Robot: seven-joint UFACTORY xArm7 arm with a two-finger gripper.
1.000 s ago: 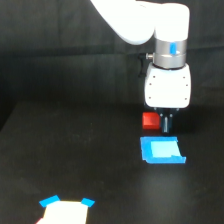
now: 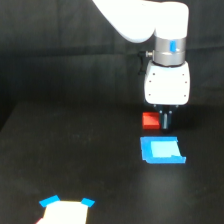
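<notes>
A small red block (image 2: 150, 121) lies on the black table, just behind a pale square outlined with blue tape (image 2: 162, 158). My gripper (image 2: 166, 126) points straight down from the white arm at the right, low over the table. Its dark fingers overlap the right side of the red block in this view. Whether they touch the block or stand apart from it cannot be made out, and the gap between the fingers is too small and dark to see.
At the lower left, a pale sheet (image 2: 64, 213) with blue tape at its corners is cut off by the frame's bottom edge. The black table (image 2: 80, 150) between is bare. A dark curtain (image 2: 60, 50) hangs behind.
</notes>
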